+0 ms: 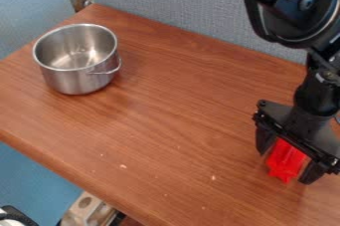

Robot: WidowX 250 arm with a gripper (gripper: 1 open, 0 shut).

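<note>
A red block rests on the wooden table at the right side of the view. My black gripper is lowered over it from above, its fingers around the block's sides; whether they press on it is unclear, as the gripper body partly hides the block. A steel pot with side handles stands upright at the back left of the table, well apart from my gripper.
The wooden table is bare through the middle. A grey wall runs behind it. The table's left edge borders a blue area, with some hardware at the bottom left.
</note>
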